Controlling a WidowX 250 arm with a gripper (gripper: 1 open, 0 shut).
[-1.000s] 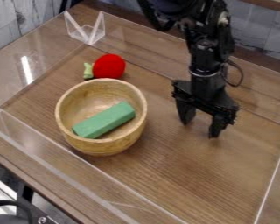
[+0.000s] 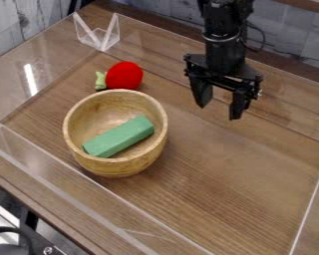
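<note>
My gripper (image 2: 221, 102) is at the back right of the wooden table (image 2: 235, 194), its black fingers pointing down over bare surface. Whether they are apart is hard to make out; I see no object held. A green block (image 2: 117, 137) lies in a round wooden bowl (image 2: 83, 159) at the left. Behind the bowl is a red round object (image 2: 124, 75), with a small green piece (image 2: 101, 81) at its left.
A clear transparent object (image 2: 99, 32) stands at the back left. The front, centre and right of the table are clear.
My gripper has moved up the view, toward the back of the table. The bowl, block and red object are where they were.
</note>
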